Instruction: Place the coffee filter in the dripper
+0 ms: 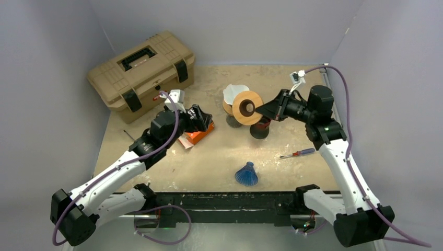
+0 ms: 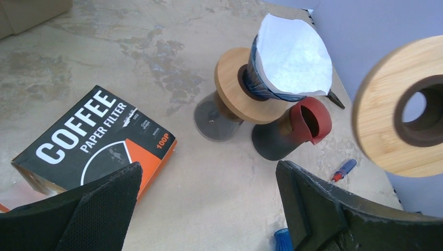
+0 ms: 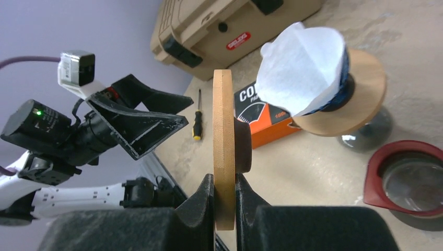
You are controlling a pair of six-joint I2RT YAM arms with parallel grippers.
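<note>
A white paper filter point(image 2: 295, 55) sits in the blue dripper point(image 2: 256, 78), whose cone rests in a wooden ring stand point(image 2: 232, 78) on a glass base. The filter's rim point(image 3: 303, 63) flares out above the cone. My right gripper is shut on a second round wooden disc point(image 1: 245, 116) with a dark central collar, held up on edge in front of the filter. My left gripper stands open over the table, near the coffee filter box point(image 2: 94, 136), with nothing between its fingers.
A dark vessel with a red collar point(image 2: 309, 119) stands beside the filled stand. Another blue dripper point(image 1: 246, 175) lies at the front, and a screwdriver point(image 1: 298, 153) lies right of it. A tan toolbox point(image 1: 143, 73) fills the back left. The front middle is mostly bare.
</note>
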